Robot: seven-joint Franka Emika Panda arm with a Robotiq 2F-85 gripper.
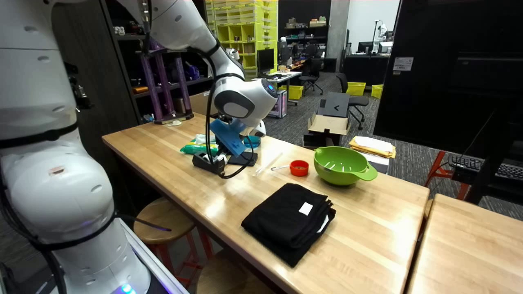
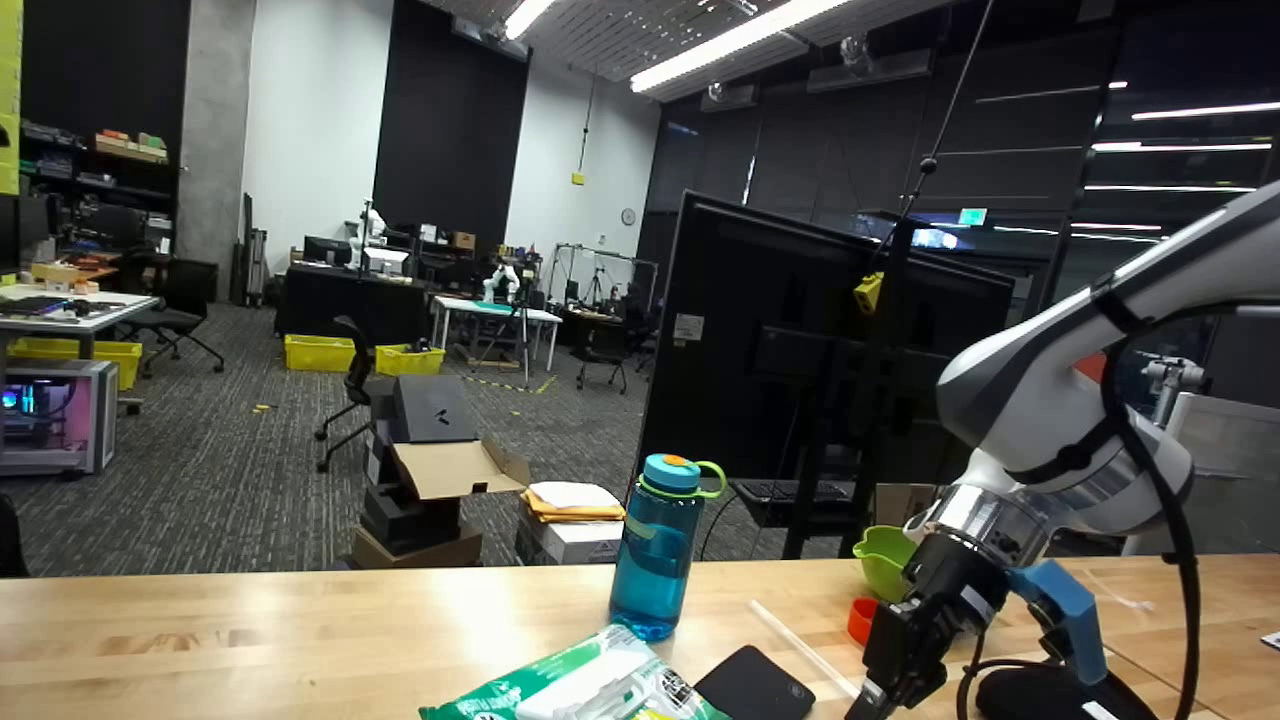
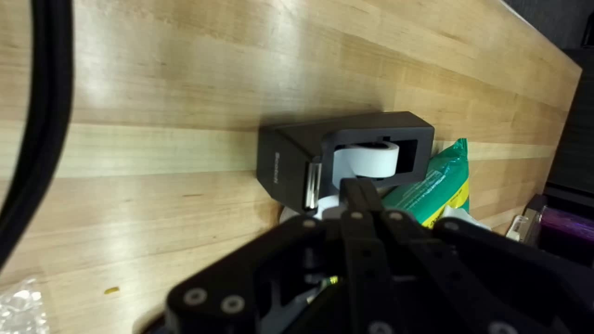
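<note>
With its fingertips together, my gripper points down over the side of a black tape dispenser (image 3: 287, 161) in the wrist view; the end of the white tape is pinched between them. A white tape roll (image 3: 378, 161) sits in the dispenser. Beside it, partly covered by the gripper, lies a green wipes packet (image 3: 431, 186). In exterior view 1 the blue bracket on the arm hides the fingers, and the dispenser (image 1: 206, 163) stands just below left. The lower end of the gripper (image 2: 866, 706) reaches the bottom edge of exterior view 2, where the dispenser is out of sight.
A blue bottle (image 2: 657, 552) and a flat black pad (image 2: 756, 690) are close by. Farther right stand a red measuring cup (image 1: 299, 168), a green colander (image 1: 340, 166) and folded black cloth (image 1: 289, 220). The table's near left part is clear.
</note>
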